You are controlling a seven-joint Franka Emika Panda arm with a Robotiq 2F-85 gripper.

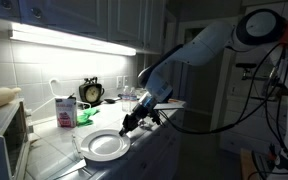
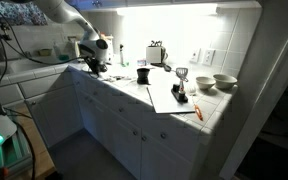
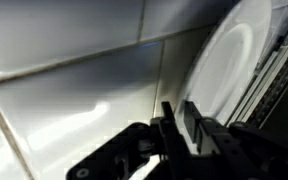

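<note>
A white round plate [image 1: 104,146] lies at the front of the counter on the left, its right rim close to my gripper [image 1: 127,129]. From the wrist, the plate [image 3: 229,60] appears as a narrow, slanted oval. Its near end reaches the dark fingers [image 3: 192,117] of my gripper. Whether those fingers press on the rim is too dark to tell. In the second exterior view, the arm [image 2: 92,45] bends down to the far counter, where the gripper's tip is too small to read.
A toaster oven [image 1: 17,140] bounds the plate's left side. Behind stand a white and red box [image 1: 66,112], a green cloth [image 1: 86,116] and a dark round clock-like object [image 1: 91,92]. Farther along the counter are a black pot [image 2: 143,75], a cutting board [image 2: 172,99] and bowls [image 2: 224,82].
</note>
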